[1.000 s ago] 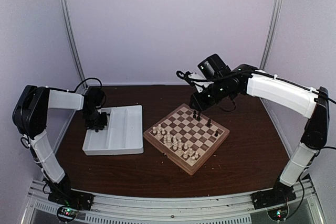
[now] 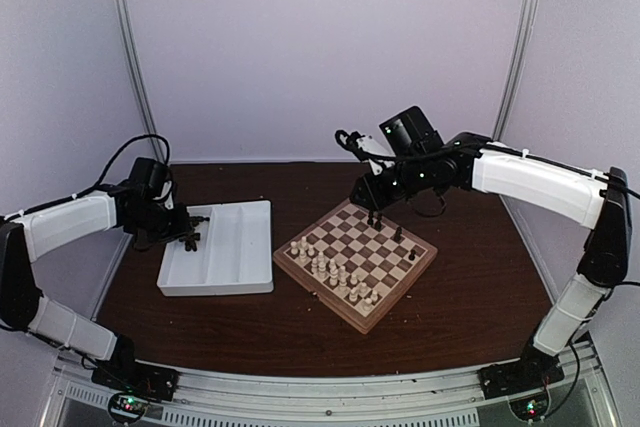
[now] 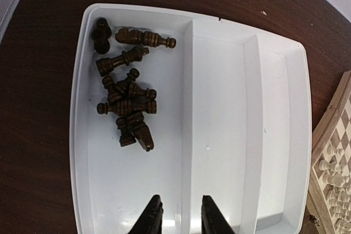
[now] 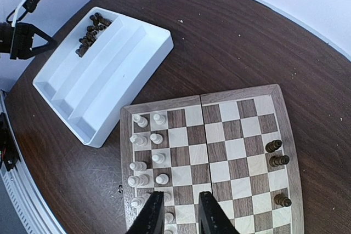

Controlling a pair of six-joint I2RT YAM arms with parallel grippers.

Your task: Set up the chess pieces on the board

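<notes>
Several dark pieces (image 3: 137, 105) lie in the left compartment of the white tray (image 3: 219, 75). My left gripper is over that tray, fingers apart, nothing between them. The chessboard (image 4: 279, 102) carries several upright white pieces (image 4: 140, 140) along one side and four dark pieces (image 4: 278, 160) towards the opposite edge. My right gripper is above the board, fingers apart and apparently empty; in the top view it hovers near the board's back corner, close to the dark pieces.
The dark wooden table (image 2: 470, 297) is clear around the board and tray. The back wall (image 2: 310, 57) borders the far edge.
My left arm has drawn back to the left and risen away from the pieces in the tray. The right arm has shifted only slightly.
</notes>
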